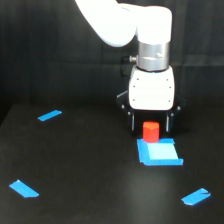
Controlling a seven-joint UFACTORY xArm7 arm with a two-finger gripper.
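Note:
A small red block (151, 131) stands at the back edge of a white square (162, 151) bordered with blue tape, on the black table. My gripper (151, 126) is above and around the block, its dark fingers (132, 121) spread wide with one on each side. Gaps show between the fingers and the block, so the fingers are open. How far the block overlaps the white square is hard to tell from this angle.
Blue tape strips lie at the back left (50, 115), front left (24, 188) and front right (196, 197) of the table. The left and middle of the table are otherwise clear. A dark curtain (50, 60) hangs behind.

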